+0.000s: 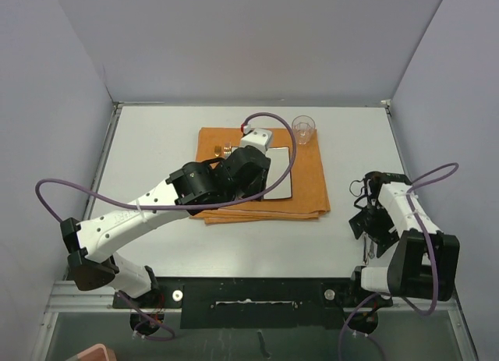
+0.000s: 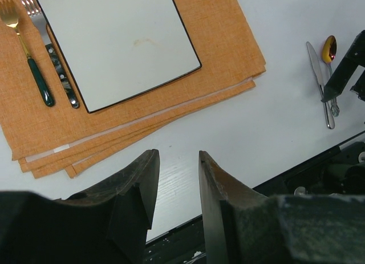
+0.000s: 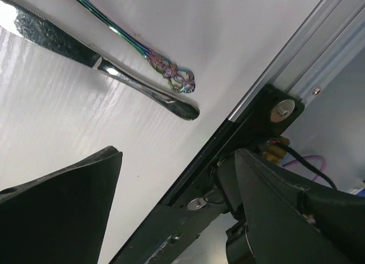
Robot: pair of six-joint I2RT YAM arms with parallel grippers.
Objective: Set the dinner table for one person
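Note:
An orange placemat (image 1: 308, 174) carries a white square plate (image 2: 120, 47), with a gold fork (image 2: 39, 81) and a second fork (image 2: 63, 76) along its left side and a glass (image 1: 303, 129) at its back right. My left gripper hangs above the mat and plate, part open, with nothing between its fingers. On the bare table at the right lie a silver knife (image 3: 142, 87) and a spoon (image 2: 329, 50). My right gripper is open and empty just over them, their handles near it.
Bare table lies left of the mat and in front of it. The table's metal frame and dark front edge (image 2: 296, 173) run close by the knife and spoon. Walls stand at the back and sides.

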